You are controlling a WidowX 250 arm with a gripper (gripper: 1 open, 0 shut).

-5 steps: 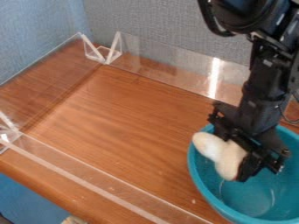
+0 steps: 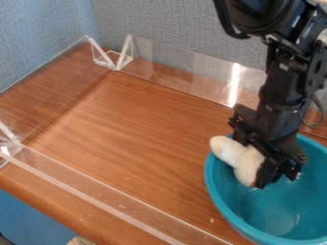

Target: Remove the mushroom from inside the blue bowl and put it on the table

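Observation:
The pale, whitish mushroom [image 2: 234, 156] is at the left rim of the blue bowl [image 2: 236, 212], in the lower right of the camera view. My black gripper [image 2: 266, 172] reaches down over the bowl and is shut on the mushroom. One end of it sticks out to the left of the fingers, over the rim. Its other end is partly hidden by the fingers. How far it is above the bowl's floor I cannot tell.
Bare wooden table [image 2: 128, 124] stretches left of the bowl. Clear low walls [image 2: 109, 196] run along its front and back edges, with white corner brackets [image 2: 113, 54] at the left. A grey wall stands behind.
Over the last second the gripper has shifted slightly and turned a little with the mushroom between its fingers. The mushroom remains near the bowl's left rim, and the bowl has hardly moved.

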